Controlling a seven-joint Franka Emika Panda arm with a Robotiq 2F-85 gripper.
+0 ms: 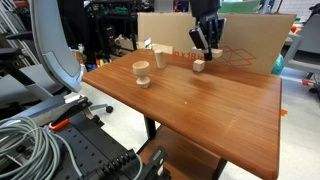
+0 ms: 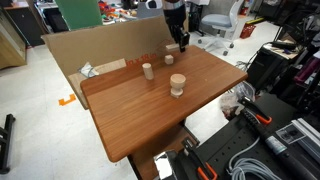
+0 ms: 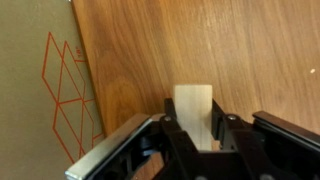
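Observation:
A pale wooden piece (image 3: 194, 108) sits between the fingers of my gripper, which is shut on it in the wrist view. In the first exterior view my gripper (image 1: 211, 55) is low over the far side of the table, with the held piece (image 1: 217, 54) at its tip. Just to its left, a small pale block (image 1: 198, 66) rests on the tabletop. The second exterior view shows this block (image 2: 169, 59) slightly below and left of the gripper (image 2: 176, 46). Whether the held piece touches the table is unclear.
A pale cylinder (image 1: 160, 59) stands farther left on the wooden table (image 1: 225, 110). A rounded, spool-like wooden piece (image 1: 141, 73) is nearer the left edge. Cardboard panels (image 1: 250, 40) line the back. The table's right and front areas are bare.

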